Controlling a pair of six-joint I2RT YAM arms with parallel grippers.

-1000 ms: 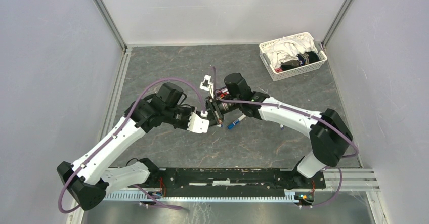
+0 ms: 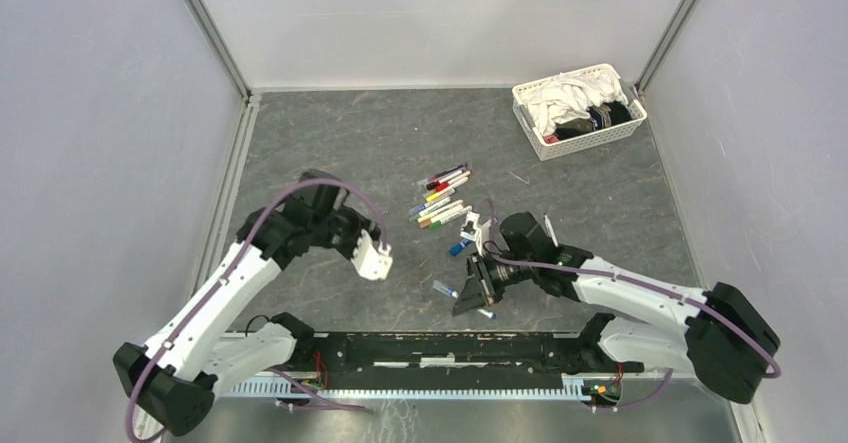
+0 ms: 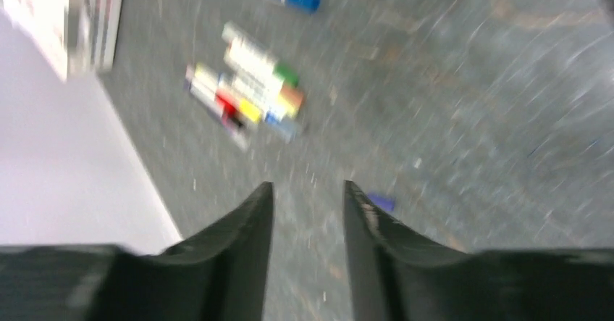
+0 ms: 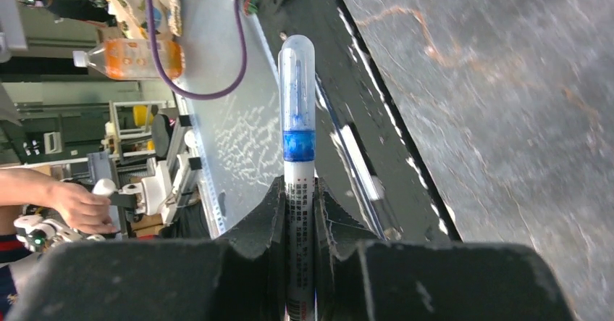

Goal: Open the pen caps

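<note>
My right gripper is shut on the barrel of a white marker (image 4: 299, 180). Its clear cap with a blue band points away from the fingers, and it looks seated on the pen. From above, this marker lies crosswise near the front edge, its blue tail (image 2: 488, 313) to the right. My left gripper is part open and empty, its fingers apart over the floor. Close to its right fingertip shows a small blue-purple piece (image 3: 381, 202), too blurred to name. Several markers (image 2: 440, 203) lie in a row mid-floor, with a blue-ended marker (image 2: 461, 247) nearer the front.
A white basket (image 2: 580, 146) with cloths stands at the back right. Another pale pen (image 2: 550, 229) shows beside the right arm. Open floor lies at the back left and between the arms. A dark bar (image 2: 440, 348) runs along the front edge.
The two grippers, close together before, are now apart. My right arm has swung toward the front with its marker, uncovering the row of markers. The left arm has shifted slightly left.
</note>
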